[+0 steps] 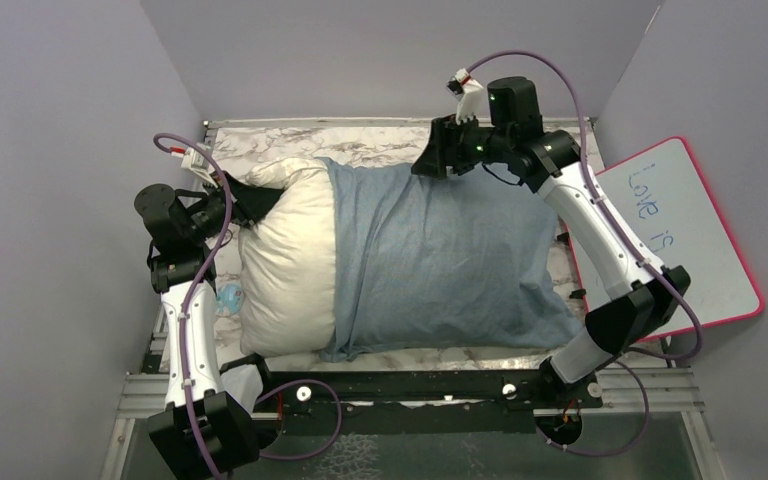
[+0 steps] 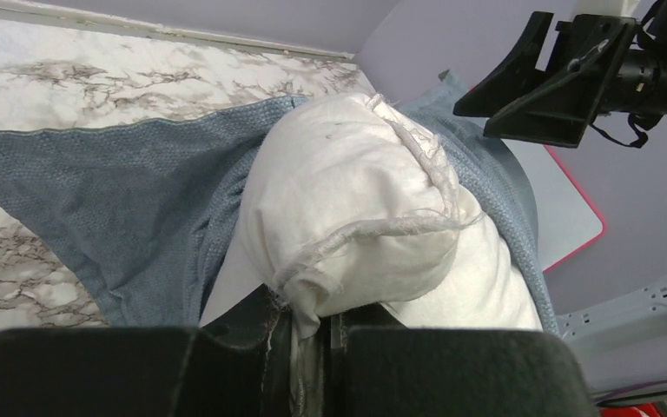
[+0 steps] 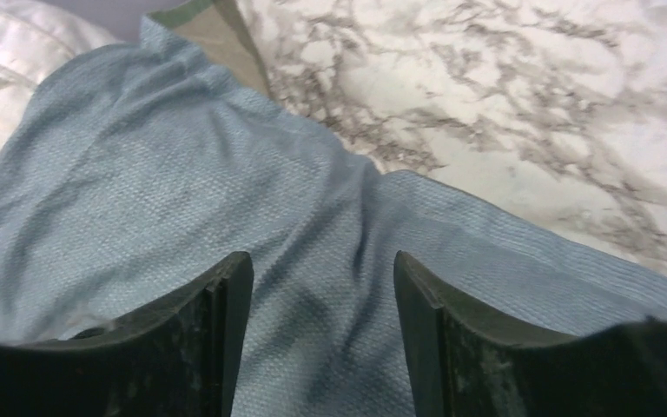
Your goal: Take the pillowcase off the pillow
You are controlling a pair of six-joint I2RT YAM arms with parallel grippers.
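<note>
The white pillow (image 1: 285,275) lies on the left of the table, its left part bare. A blue-grey pillowcase (image 1: 440,265) covers the rest and runs flat and wrinkled to the right. At the pillow's upper left corner my left gripper (image 1: 272,203) is shut on the white fabric; in the left wrist view the pillow (image 2: 347,200) bunches up out of its fingers. My right gripper (image 1: 428,172) is over the far edge of the pillowcase. In the right wrist view its fingers stand apart, with a raised fold of the pillowcase (image 3: 321,252) lying beyond and between them.
Bare marble-patterned tabletop (image 1: 380,145) shows along the back edge. A whiteboard (image 1: 670,240) with a red rim and handwriting leans at the right. Grey walls close in the back and sides. Some light-blue item (image 1: 229,298) lies left of the pillow.
</note>
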